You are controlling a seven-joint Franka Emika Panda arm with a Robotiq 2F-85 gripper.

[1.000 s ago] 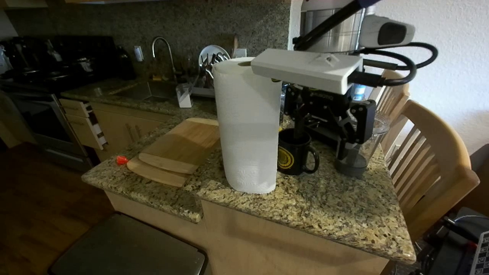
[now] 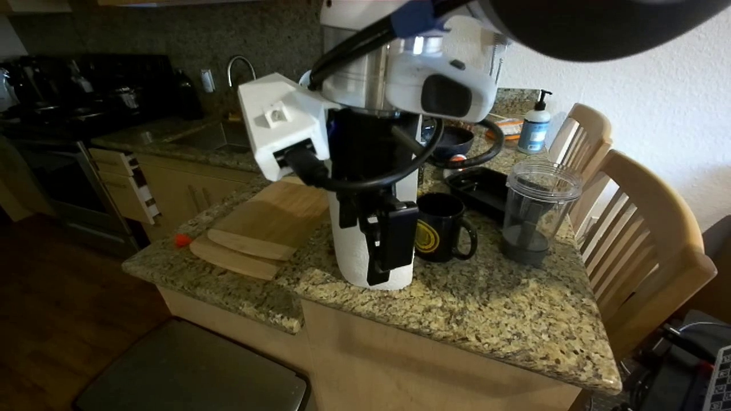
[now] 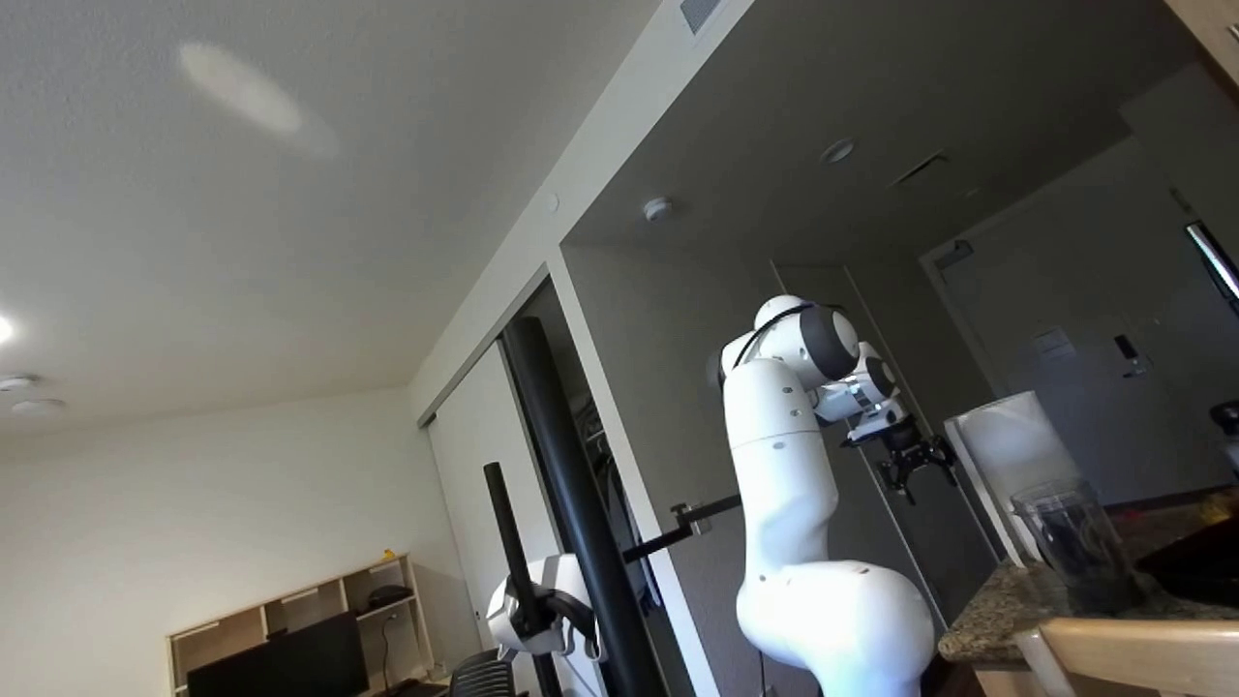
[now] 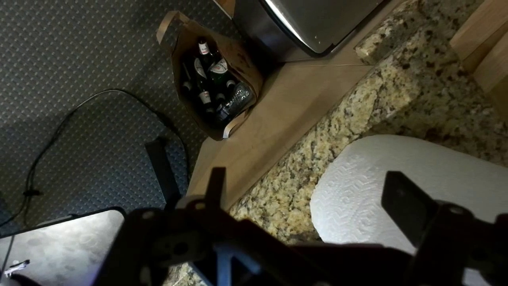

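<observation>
My gripper (image 2: pixel 373 257) stands in front of the upright white paper towel roll (image 2: pixel 348 250) in exterior view 1, covering much of it. The wrist view has its black fingers (image 4: pixel 401 200) set wide apart. Its right finger overlaps the side of the towel roll (image 4: pixel 359 188); the left one is over the counter's edge side, clear of the roll. Nothing is seen held between them. Exterior view 2 places the gripper (image 3: pixel 929 482) left of the roll (image 3: pixel 1012 447). Whether a finger touches the roll I cannot tell.
A black mug (image 2: pixel 437 229) and a clear blender cup (image 2: pixel 538 219) stand right of the roll. Cutting boards (image 2: pixel 267 219) lie to the left. Bare granite counter (image 2: pixel 493 308) spreads in front, ending at an edge. A bag of bottles (image 4: pixel 214 81) sits on the floor.
In exterior view 1 my gripper has moved left, from over the mug and blender cup to in front of the towel roll, and has turned. The roll and mug stay in place.
</observation>
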